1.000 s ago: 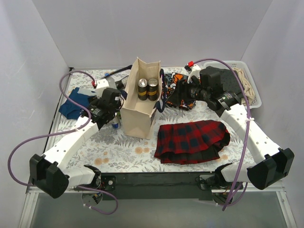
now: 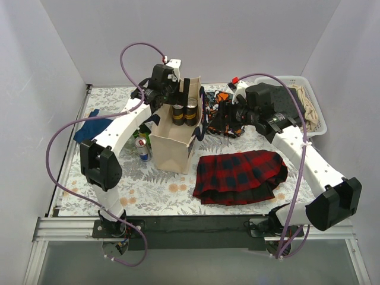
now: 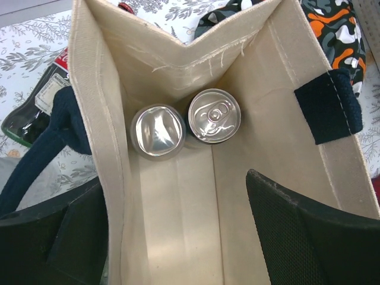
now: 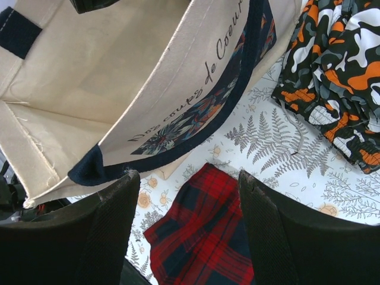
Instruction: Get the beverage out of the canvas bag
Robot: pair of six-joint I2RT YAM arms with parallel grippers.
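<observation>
The canvas bag (image 2: 171, 151) stands mouth-up near the table's middle, cream with dark blue handles. Two dark cans with silver tops are inside it: the left can (image 3: 158, 131) and the right can (image 3: 214, 116), side by side at the far end. Over the bag's mouth hangs my left gripper (image 2: 184, 89), open; in its wrist view the cans are ahead, beyond the spread fingers (image 3: 300, 228), which have the bag's left wall between them. My right gripper (image 2: 224, 114) is open beside the bag's right wall, its fingers (image 4: 107, 228) apart and empty.
Left of the bag stand a silver-blue can (image 2: 142, 148) and a dark bottle (image 3: 40, 104). A red plaid cloth (image 2: 237, 175) lies front right, a camouflage cloth (image 4: 338, 71) behind the right gripper. At the back right is a white basket (image 2: 320, 124).
My left gripper has risen from the things left of the bag and swung right, over the bag's mouth. The right arm has shifted slightly, and the bag looks unmoved.
</observation>
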